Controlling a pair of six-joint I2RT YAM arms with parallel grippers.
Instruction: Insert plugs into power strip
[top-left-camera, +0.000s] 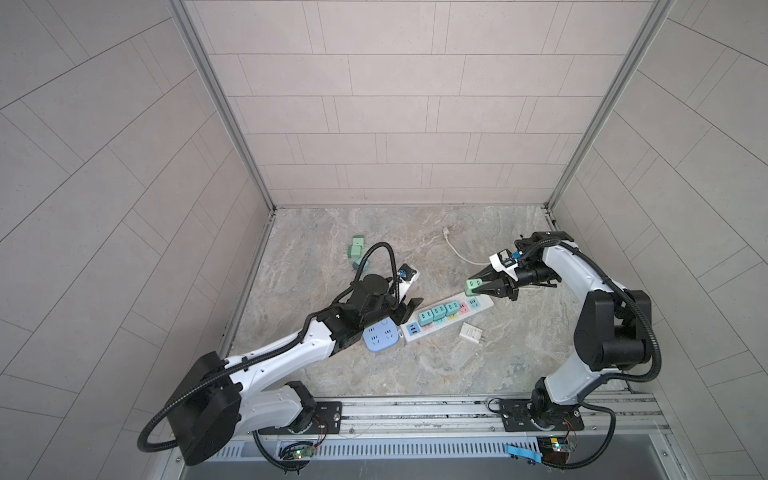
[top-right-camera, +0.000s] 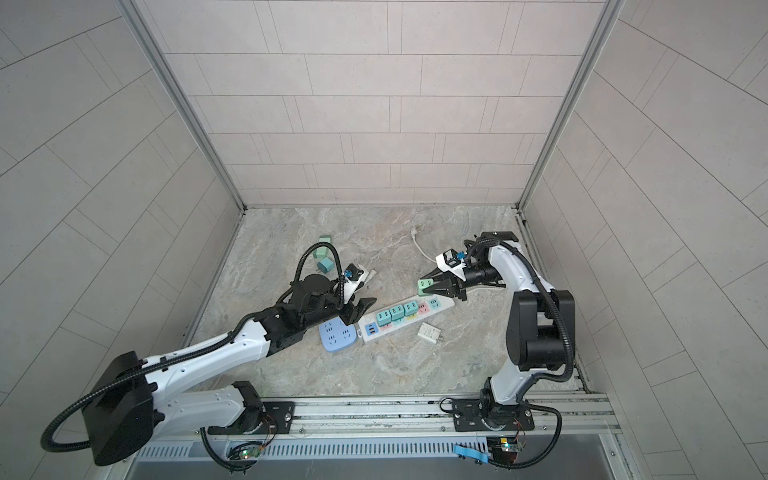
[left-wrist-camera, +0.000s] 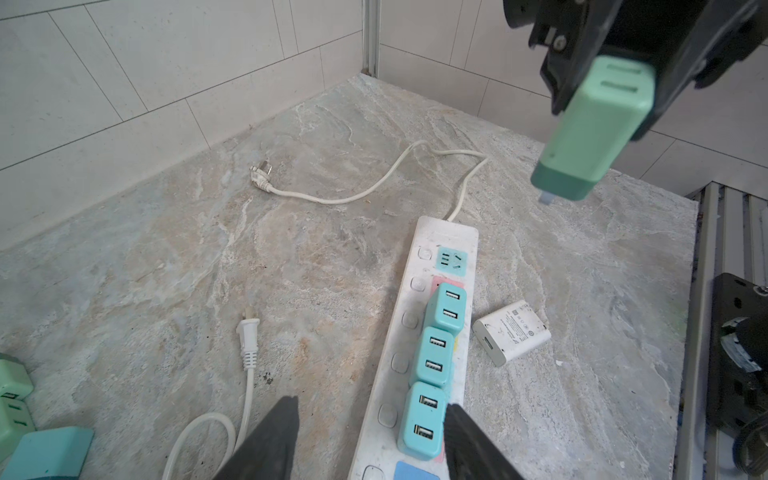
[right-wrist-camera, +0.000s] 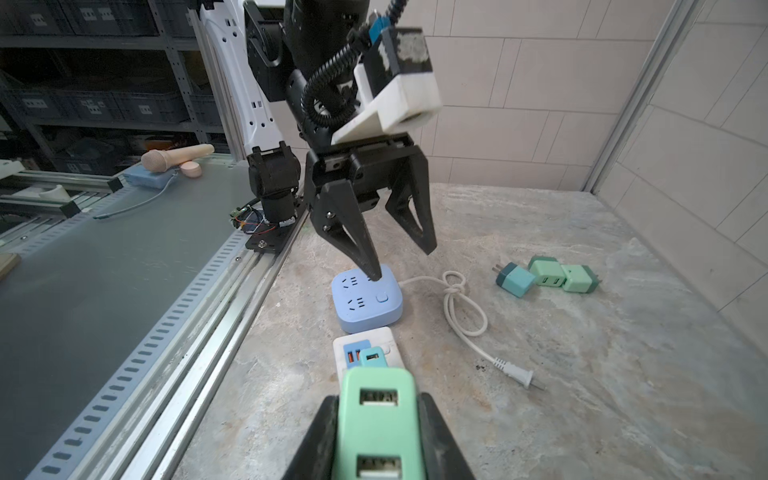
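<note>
The white power strip (left-wrist-camera: 384, 360) lies diagonally at the middle, carrying several teal plugs (left-wrist-camera: 432, 360) in a row. My right gripper (top-left-camera: 480, 286) is shut on a green plug (left-wrist-camera: 592, 128), held above the strip's far right end, prongs downward in the left wrist view. My left gripper hovers over the strip's left end, part open, with nothing visible between its fingers. Loose green and teal plugs lie at the back left.
A blue power block (top-left-camera: 381, 334) lies by the strip's left end. A white adapter (left-wrist-camera: 510, 332) lies in front of the strip. White cables (left-wrist-camera: 336, 200) trail behind it. The front right table is clear.
</note>
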